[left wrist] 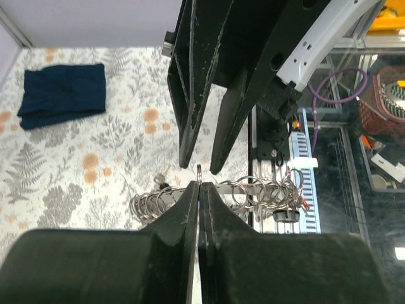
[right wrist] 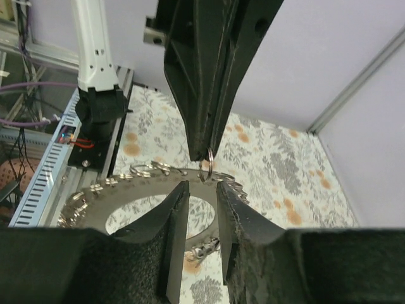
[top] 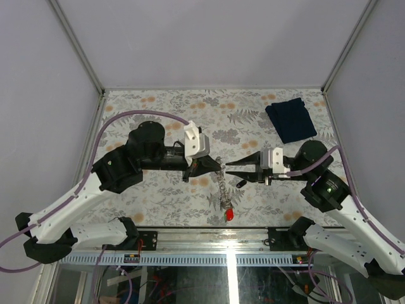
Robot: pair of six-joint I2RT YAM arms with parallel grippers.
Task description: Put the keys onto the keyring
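Note:
In the top view my left gripper (top: 220, 167) is shut, with a flat metal hoop edged with many small rings hanging below its tips and a red piece (top: 230, 215) at the lower end. A small thin metal ring (right wrist: 206, 166) shows right at the left gripper's tip in the right wrist view. My right gripper (top: 226, 168) faces it from the right, its fingers apart and nothing between them. A flat metal hoop and its small rings spread behind the left fingertips in the left wrist view. I cannot make out separate keys on the hoop.
A small dark object (top: 241, 183) lies on the floral cloth under the right gripper. The folded navy cloth (top: 291, 120) rests at the back right. Much of the floral surface (top: 190, 111) behind the arms is free.

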